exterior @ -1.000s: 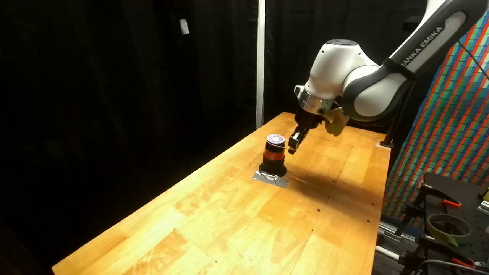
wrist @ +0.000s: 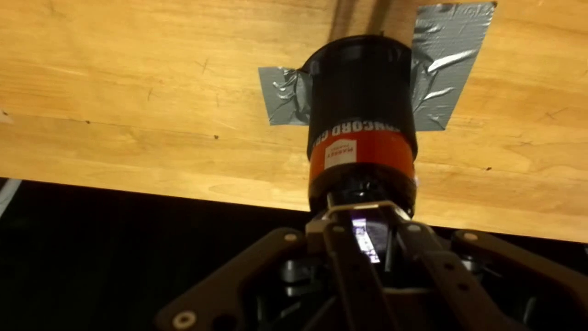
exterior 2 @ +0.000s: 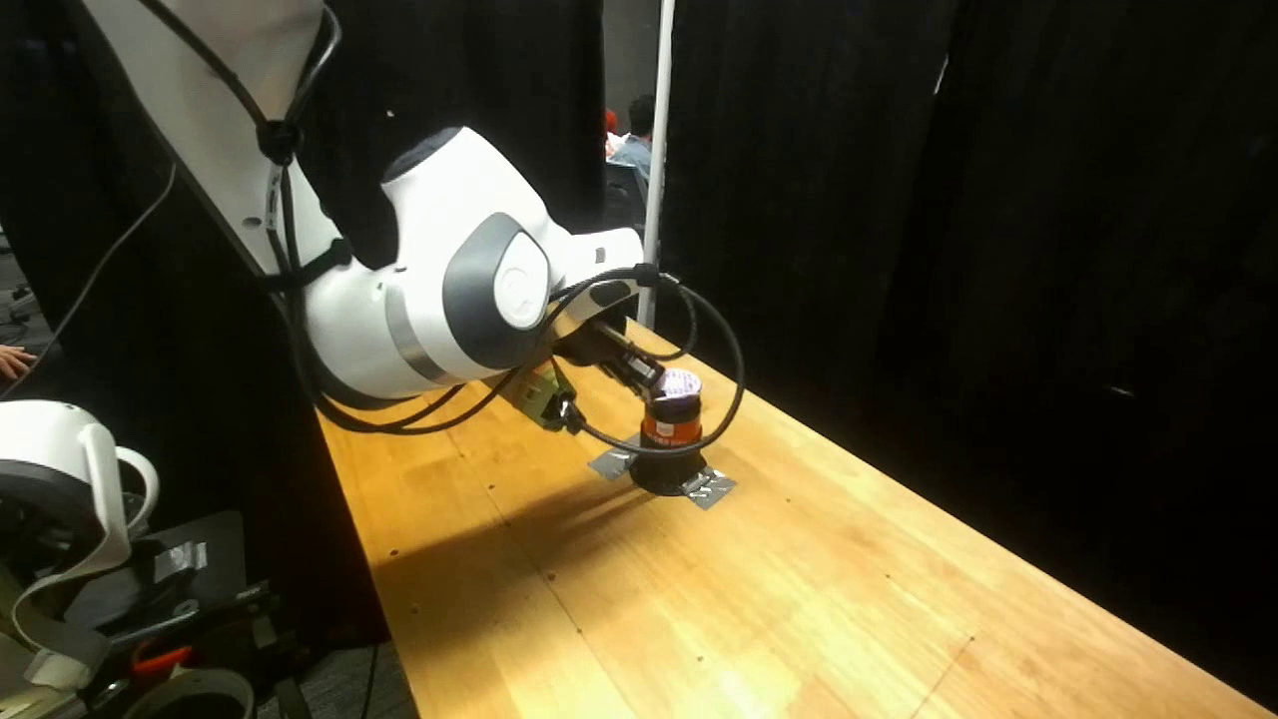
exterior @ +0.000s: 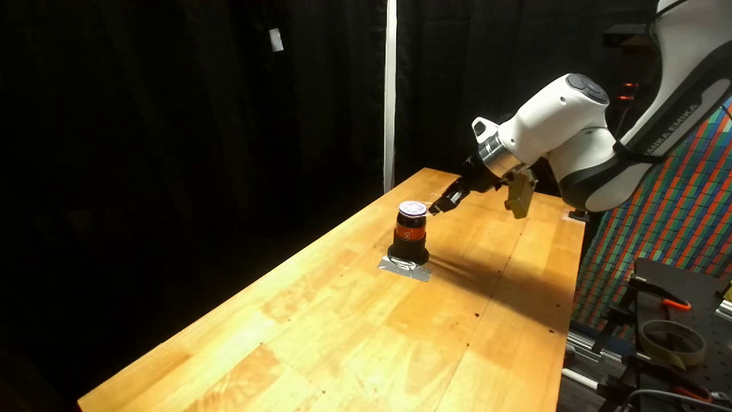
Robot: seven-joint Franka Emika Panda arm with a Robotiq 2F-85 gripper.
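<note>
A dark jar with an orange label and a white-and-purple lid stands upright in a black holder taped to the table. My gripper is tilted, its tips beside the lid. In the wrist view, the jar lies straight ahead of the fingers, and part of the lid shows between them. A thin pale strip spans the fingertips against the jar's top; the fingers look shut on it. What it is, and how it meets the lid, cannot be made out.
Grey tape fixes the holder to the wooden table. A black cable loops from the arm in front of the jar in exterior view 2. The rest of the tabletop is clear.
The wrist has tipped over and swung back to the right, and the fingertips have risen from below the lid's edge to about its height. The jar and holder have stayed in place.
</note>
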